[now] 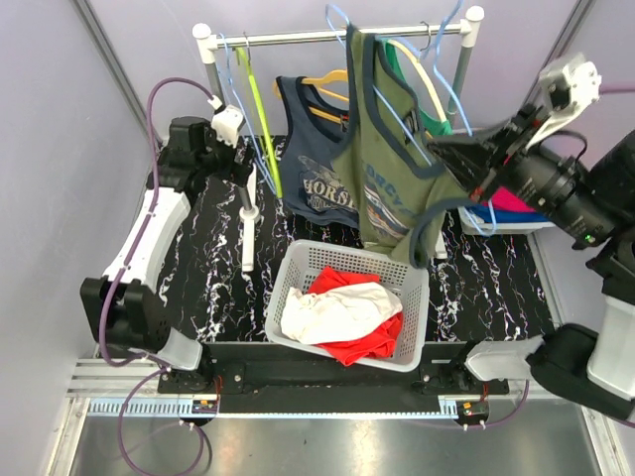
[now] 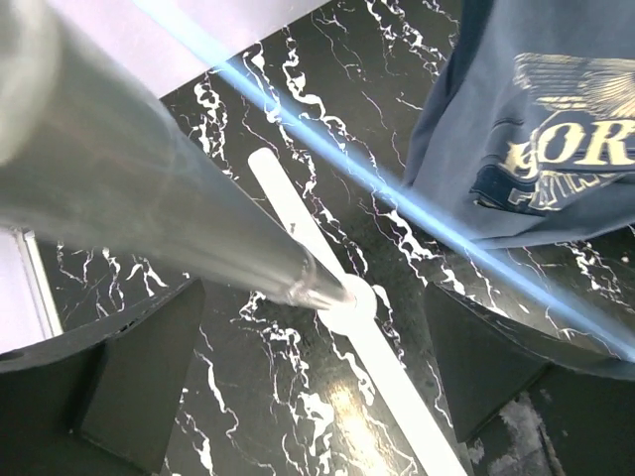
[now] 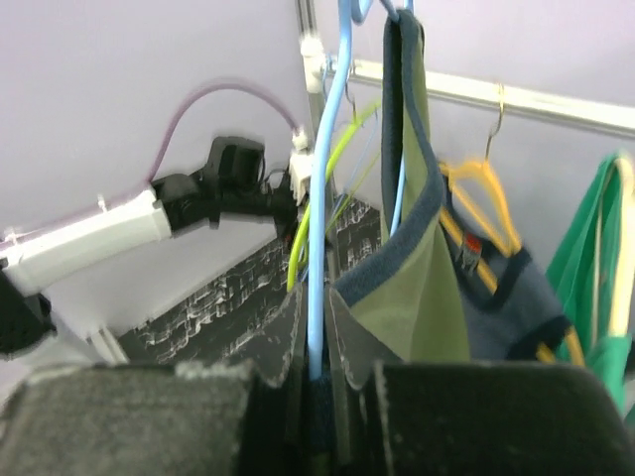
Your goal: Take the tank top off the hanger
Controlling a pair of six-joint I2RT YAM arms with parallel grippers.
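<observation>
The olive-green tank top [image 1: 382, 169] with dark trim hangs in the top view, draped from a light blue hanger [image 1: 456, 99]. In the right wrist view my right gripper is shut on the wire of that blue hanger [image 3: 319, 188]. The olive cloth [image 3: 422, 288] rises beside the fingers, its dark trim passing close to them; whether cloth is pinched too I cannot tell. My left gripper stands open with nothing held, beside the rack's left post [image 2: 198, 188], far from the tank top.
Along the rack bar [image 1: 317, 37] hang a navy tank top [image 1: 313, 159] on an orange hanger, a lime hanger [image 1: 260, 119] and green clothing. Below stands a grey basket [image 1: 278, 297] with red and white cloth. Dark marbled floor lies open at left.
</observation>
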